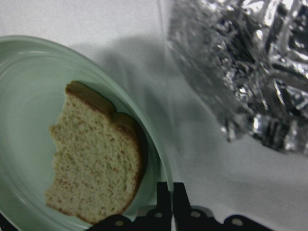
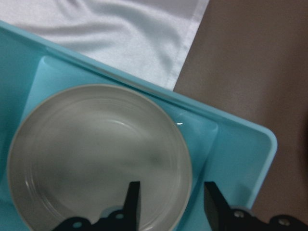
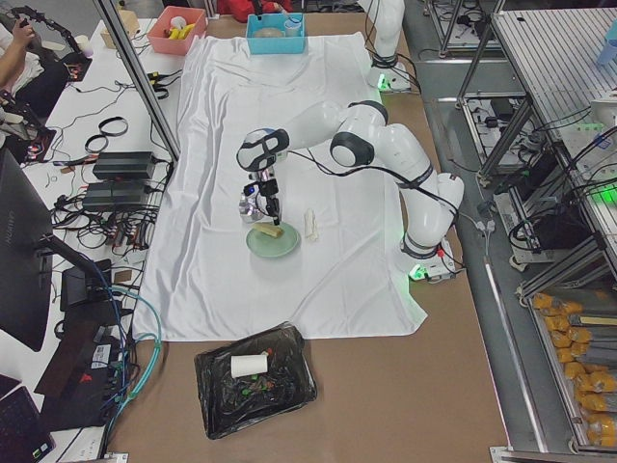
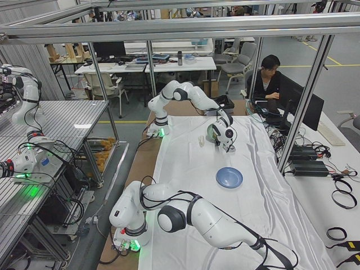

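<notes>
The green plate (image 3: 268, 246) holds a torn bread slice (image 1: 96, 159). My left gripper is shut on its rim, beside crumpled foil (image 1: 250, 57) in the left wrist view. A pale strip (image 3: 310, 225) lies right of the plate. My right gripper stands open over a light blue tray (image 2: 240, 139), where a greyish plate (image 2: 91, 144) lies.
A blue plate (image 4: 229, 177) rests on the white cloth in the camera right view. A red bin (image 3: 169, 39) stands at the back left; a black-lined tray (image 3: 222, 405) sits at the near edge of the table.
</notes>
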